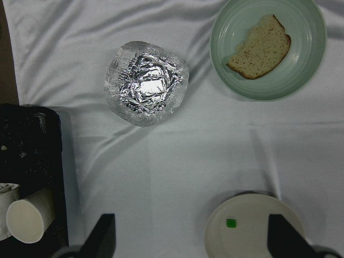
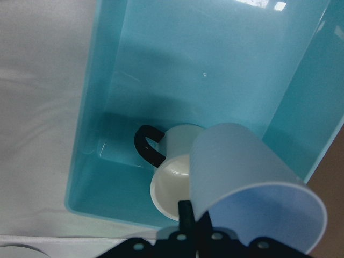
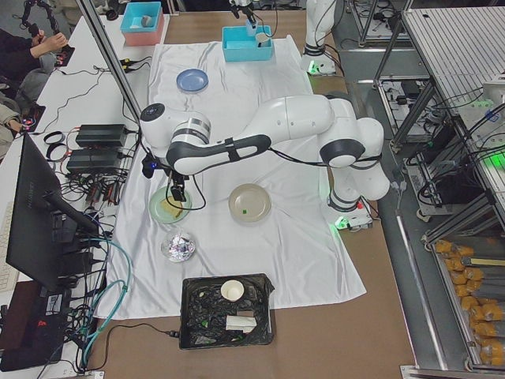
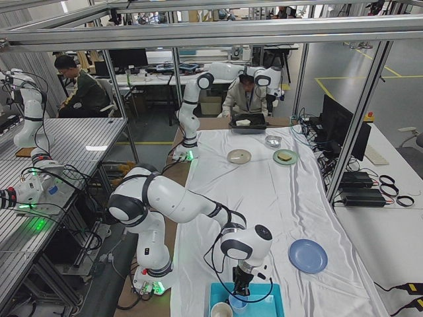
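My left gripper [image 3: 175, 189] hangs high over the bare cloth near the green plate [image 1: 306, 48], which carries a slice of bread [image 1: 258, 51]; its fingertips [image 1: 102, 236] stand wide apart, nothing between. A foil bowl [image 1: 145, 83] and a beige plate [image 1: 242, 236] with a small green piece [image 1: 231, 223] lie nearby. My right gripper is shut on the rim of a pale blue cup [image 2: 242, 166] over the turquoise bin [image 2: 204, 64], where a white mug [image 2: 169, 188] with a black handle lies.
A black tray [image 3: 205, 332] holding a white cup and paper stands at the near end. A blue plate [image 4: 307, 256] lies on the cloth, whose middle is clear. A monitor and cables line one side.
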